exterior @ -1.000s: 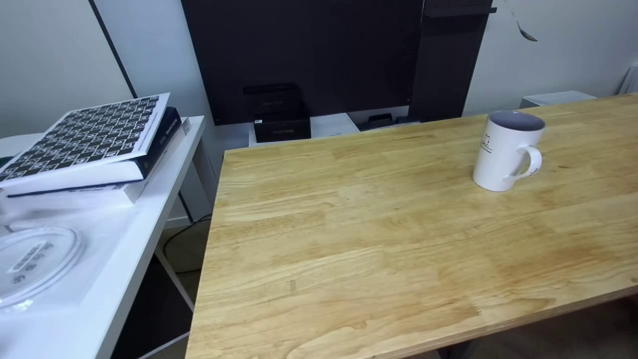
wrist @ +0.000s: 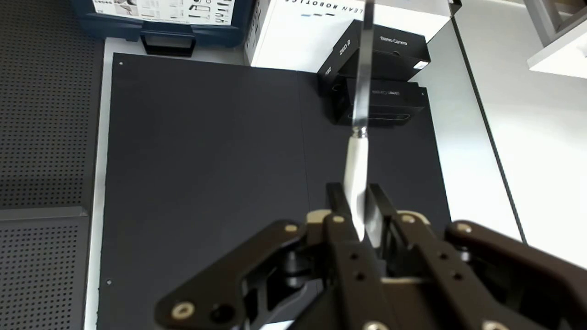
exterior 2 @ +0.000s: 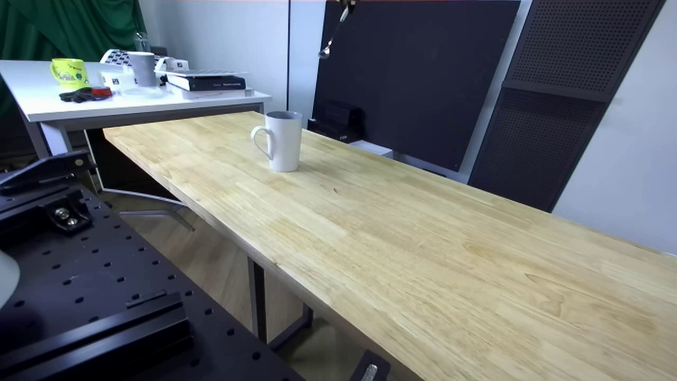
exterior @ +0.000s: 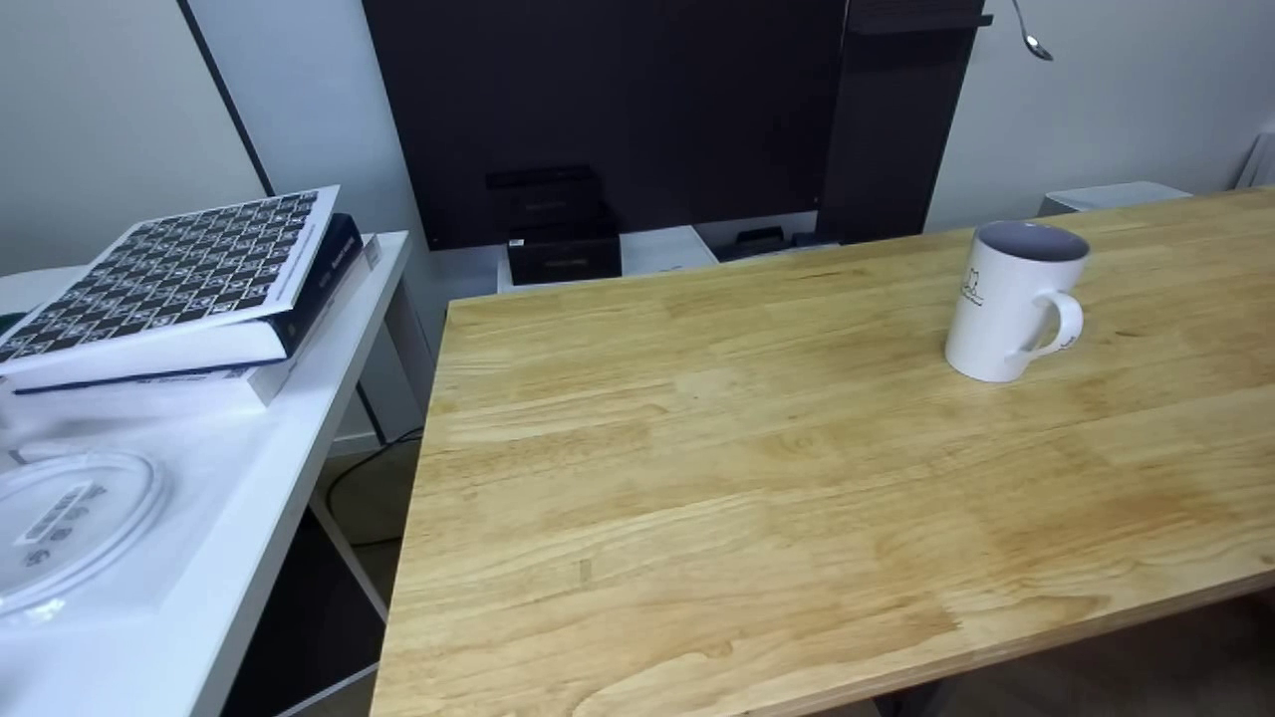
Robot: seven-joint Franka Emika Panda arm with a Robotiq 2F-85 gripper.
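A tall white mug with a grey inside stands upright on the wooden table; in the second exterior view the mug has its handle to the left. High above the tabletop hangs a metal spoon, its bowl lowest. From the second exterior side, the spoon slants down, above and right of the mug, well apart from it. In the wrist view my gripper is shut on the spoon's white handle, while the bowl end runs out of the top of the frame.
The wooden table is bare apart from the mug. A white side table carries books, cups and a dark item. Black boxes stand by the dark wall panel. A black perforated base lies along the table's near side.
In exterior view 1 the spoon's bowl has shifted slightly left and up, and its tilt has changed. The mug stands where it was.
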